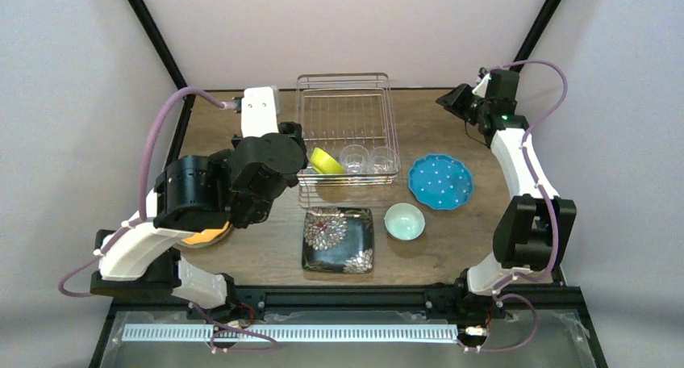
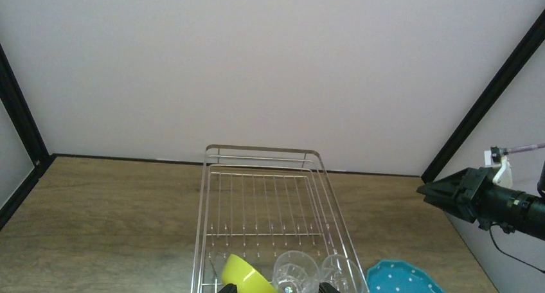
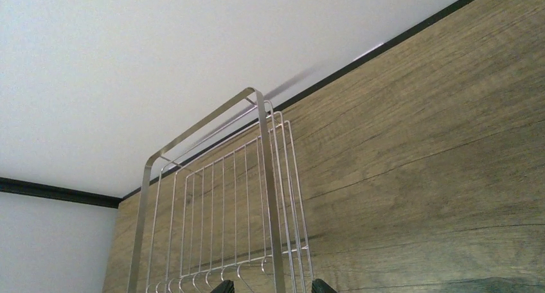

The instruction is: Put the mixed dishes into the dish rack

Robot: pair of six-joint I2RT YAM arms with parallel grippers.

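The wire dish rack (image 1: 345, 94) stands at back centre, with a yellow bowl (image 1: 324, 161) and clear glasses (image 1: 369, 160) in its front part. An orange plate (image 1: 198, 239) lies mostly hidden under my left arm. A blue dotted plate (image 1: 440, 181), a pale bowl (image 1: 405, 221) and a dark flowered square plate (image 1: 337, 239) lie outside the rack. My left gripper is raised left of the rack, its tips barely showing at the lower edge of the left wrist view. My right gripper (image 1: 444, 100) is at back right; its tips show apart at the bottom of the right wrist view.
Walls close the workspace at the back and sides. Bare table shows at back left, between the rack and the right arm, and in front of the blue plate.
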